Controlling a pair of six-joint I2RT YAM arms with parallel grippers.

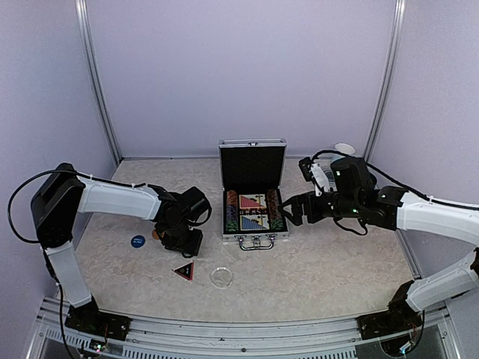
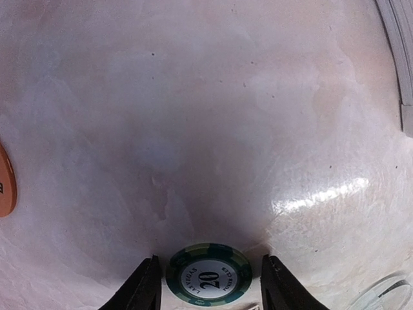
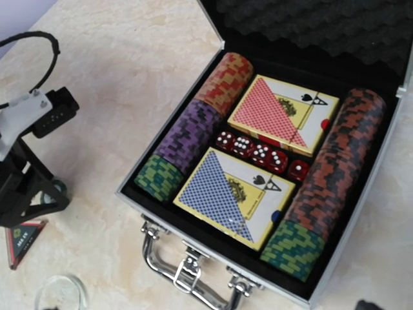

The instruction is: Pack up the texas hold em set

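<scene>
In the left wrist view, a green 20 poker chip [image 2: 209,275] is between the fingertips of my left gripper, which is shut on it close over the table. The open silver case [image 1: 253,238] stands mid-table, lid up. Inside it, in the right wrist view, are a red card deck [image 3: 271,119], a blue card deck [image 3: 219,200], a row of red dice [image 3: 260,153], a left chip row [image 3: 190,129] and a right chip row [image 3: 335,174]. My right gripper [image 1: 291,211] stands open, beside the case's right edge, fingertips barely showing in its own view.
On the left lie a blue chip [image 1: 138,241] and an orange chip [image 2: 5,184]. A black-and-red triangular marker [image 1: 184,271] and a clear round disc [image 1: 221,277] lie in front of the case. A white cup [image 1: 344,149] stands back right. The front right is clear.
</scene>
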